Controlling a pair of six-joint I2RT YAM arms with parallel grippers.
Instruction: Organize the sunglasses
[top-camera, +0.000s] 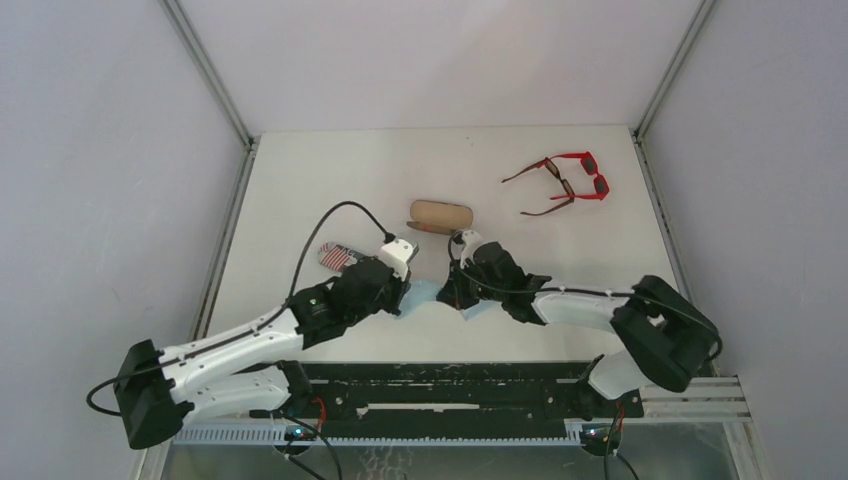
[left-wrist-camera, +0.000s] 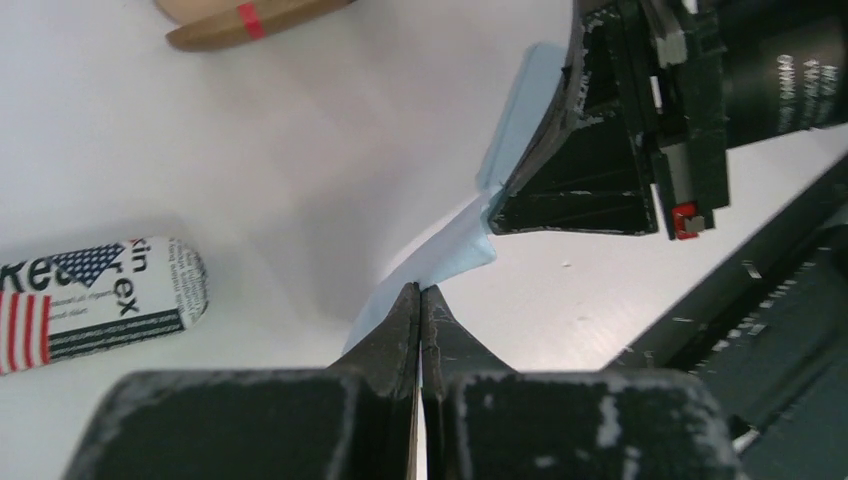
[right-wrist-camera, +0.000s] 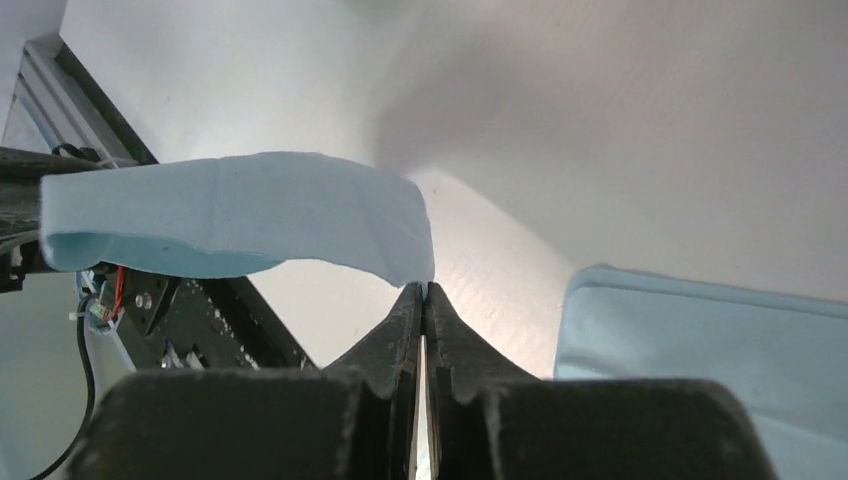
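Note:
Two pairs of sunglasses, red (top-camera: 600, 183) and brown (top-camera: 565, 185), lie open and overlapping at the back right. A tan case (top-camera: 440, 213) lies at the centre, a flag-printed case (left-wrist-camera: 100, 300) left of it. My left gripper and right gripper are both shut, facing each other low at the front middle, with a light blue cloth (right-wrist-camera: 230, 210) raised between them, its edges at their fingertips. A second blue cloth (right-wrist-camera: 700, 350) lies flat on the table beside it.
The white table (top-camera: 330, 170) is clear at the back left and back middle. A dark rail (top-camera: 450, 380) runs along the front edge.

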